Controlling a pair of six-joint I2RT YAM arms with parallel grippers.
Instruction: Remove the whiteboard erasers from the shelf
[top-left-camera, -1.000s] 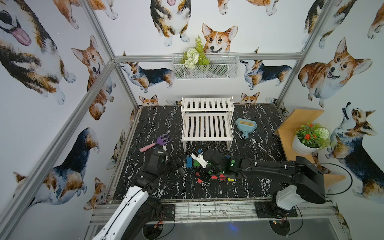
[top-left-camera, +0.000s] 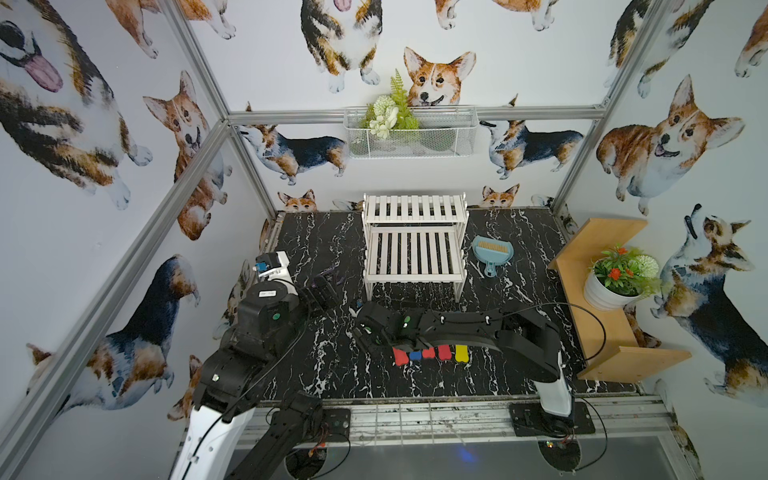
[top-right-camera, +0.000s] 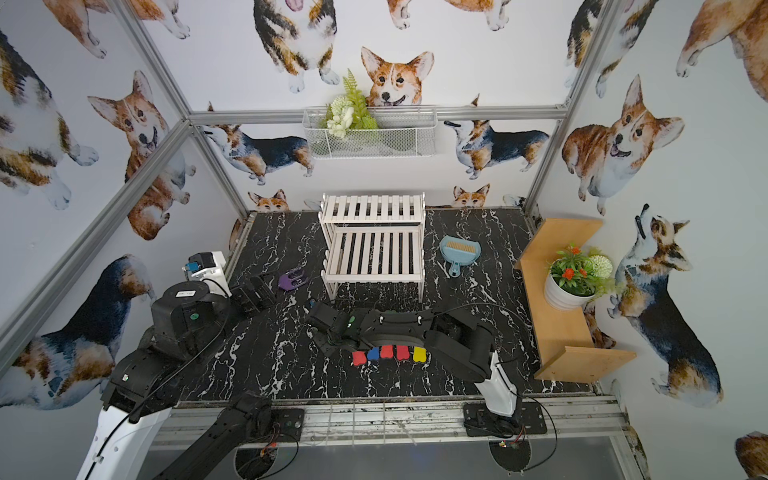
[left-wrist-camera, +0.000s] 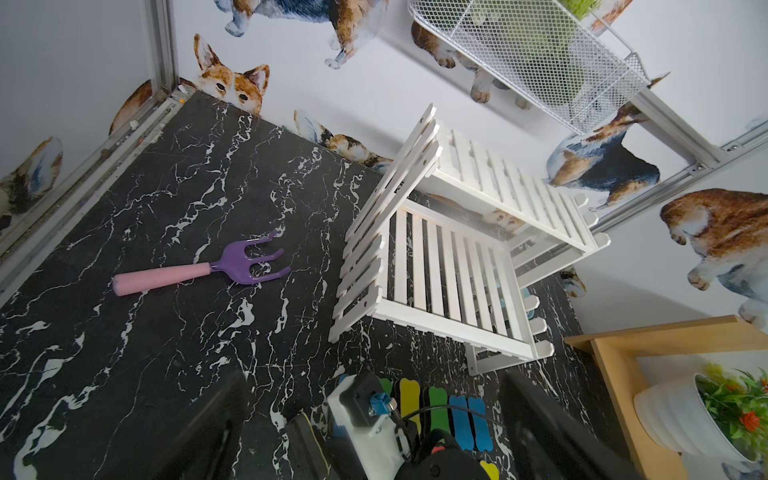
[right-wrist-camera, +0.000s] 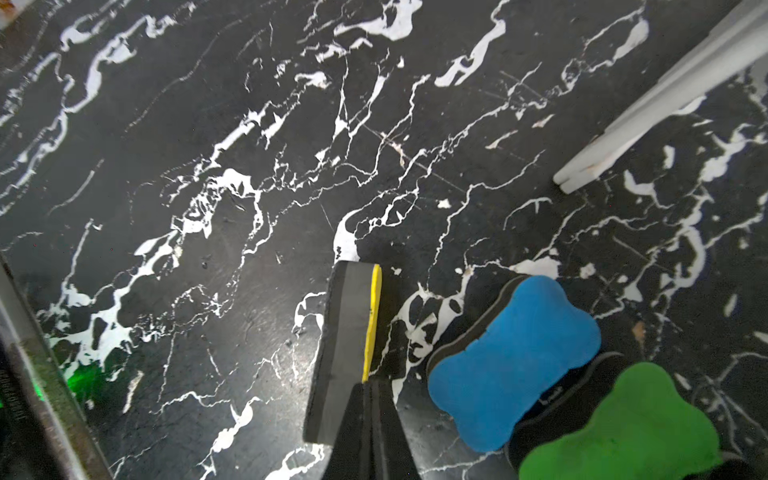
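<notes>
Bare slats show on both tiers of the white two-step shelf (top-left-camera: 413, 254). In the right wrist view, a grey eraser with a yellow edge (right-wrist-camera: 345, 344) stands on its side on the black marbled table. The tips of my right gripper are shut at its near end, with the eraser outside them. Flat to the right lie a blue eraser (right-wrist-camera: 516, 360) and a green eraser (right-wrist-camera: 628, 428). My left gripper is open, its blurred fingers wide apart. Several red, blue and yellow erasers (top-right-camera: 387, 352) line the table front, partly behind the right arm.
A purple hand fork with a pink handle (left-wrist-camera: 168, 277) lies left of the shelf. A blue dustpan (top-left-camera: 492, 251) is on its right. The wooden stand (top-left-camera: 588, 296) with a potted plant (top-left-camera: 612, 292) borders the right side. Table space at the left is free.
My left arm has swung left and back, over the pink handle. My right arm has reached leftward, its gripper now left of the row of erasers and covering the blue and green ones. There my right gripper closed at the near end of the grey eraser but didn't catch it between its fingers.
</notes>
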